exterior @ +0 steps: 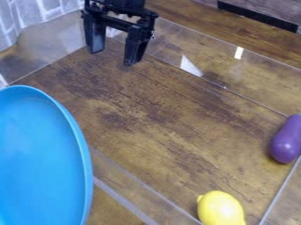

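A black gripper [114, 44] hangs at the top left of the camera view, its two fingers spread apart and nothing between them, over bare wooden surface. A large blue bowl or plate [35, 158] fills the lower left. A purple eggplant [286, 141] lies at the right edge, and a yellow lemon [220, 209] lies at the bottom, right of centre.
The middle of the wooden table [153, 123] is clear. Clear strips or panels run along its sides, and a pale cloth or wall shows at the top left.
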